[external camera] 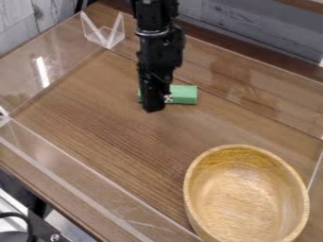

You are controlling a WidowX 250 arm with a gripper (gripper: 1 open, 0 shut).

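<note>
My black gripper (155, 100) is low over the wooden table, shut, just in front of a green block (184, 95) and hiding its left part. Whether it touches the block I cannot tell, and nothing shows between its fingers.
A round tan bowl (246, 197) stands at the lower right. Clear plastic pieces are at the upper left and left edge, and a dark cable lies at the bottom left corner. The table's middle and left are mostly clear.
</note>
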